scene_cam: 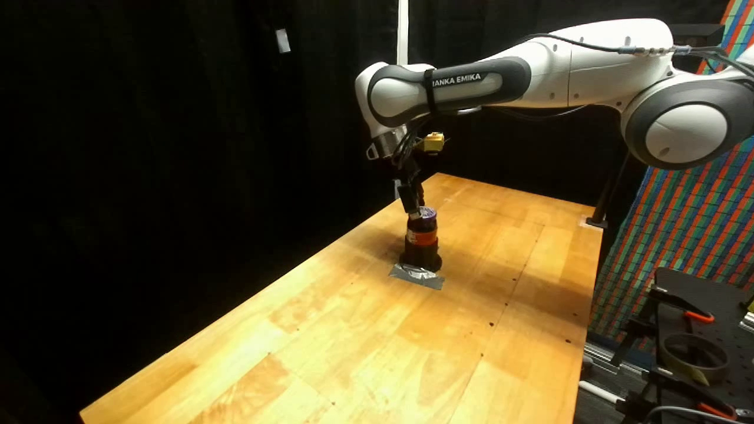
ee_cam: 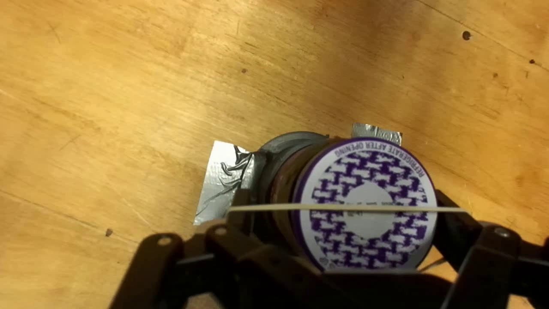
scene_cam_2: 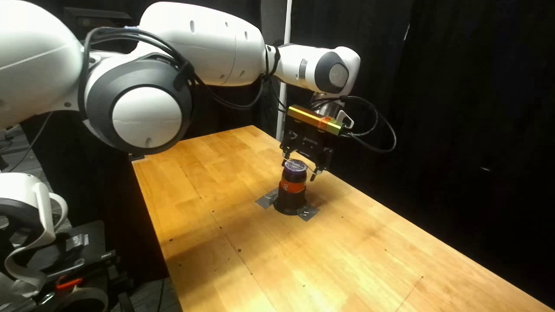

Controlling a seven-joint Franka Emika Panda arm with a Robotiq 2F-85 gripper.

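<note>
An upright jar [scene_cam_2: 293, 185] with an orange-red label band sits in a black round holder [scene_cam_2: 285, 205] on the table. Its lid [ee_cam: 368, 206] is white with a purple pattern. My gripper [scene_cam_2: 300, 167] is at lid height, its fingers spread open on opposite sides of the jar top. A pale elastic band [ee_cam: 278, 207] is stretched from one finger to the other, passing over the lid in the wrist view. There the right finger [ee_cam: 455, 226] is very near the lid's edge; whether it touches cannot be told. The left finger [ee_cam: 238, 211] stands farther from the lid.
Silver tape [ee_cam: 218, 180] is stuck at the holder's base on two sides. The wooden table [scene_cam: 339, 339] is otherwise bare. A dark side cart [scene_cam: 696, 297] with tools stands beyond the table's right edge in the first exterior view.
</note>
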